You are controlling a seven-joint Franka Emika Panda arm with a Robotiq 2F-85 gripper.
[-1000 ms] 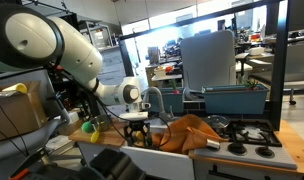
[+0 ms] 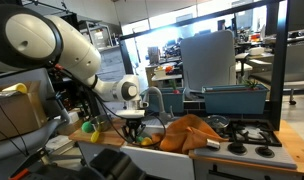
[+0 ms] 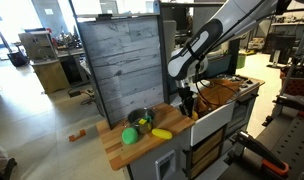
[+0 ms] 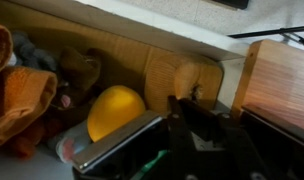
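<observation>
My gripper (image 2: 133, 132) is low over the drawer (image 2: 170, 154) between the wooden counter and the stove. In the wrist view, the gripper is closed on a tan wooden object, and a bit of green object (image 4: 153, 164) shows in the drawer below; most of it is hidden. Just beyond the left finger lies a rounded yellow object (image 4: 114, 110). Farther left are a brown plush-looking thing (image 4: 80, 70) and an orange cloth (image 4: 24, 102). The drawer's wooden floor (image 4: 172, 75) is partly bare. Exterior view 2 shows the gripper (image 3: 188, 102) by the counter edge.
Brown-orange cloth (image 2: 192, 132) drapes over the drawer's right part, near a stove (image 2: 248, 145). A pot (image 3: 142, 117), a green round thing (image 3: 129, 135) and a yellow thing (image 3: 162, 133) stand on the wooden counter. A wooden edge (image 4: 282, 85) flanks the gripper's right.
My gripper has shifted slightly left and up in exterior view 1. More of the yellow and orange things in the drawer now shows beside it.
</observation>
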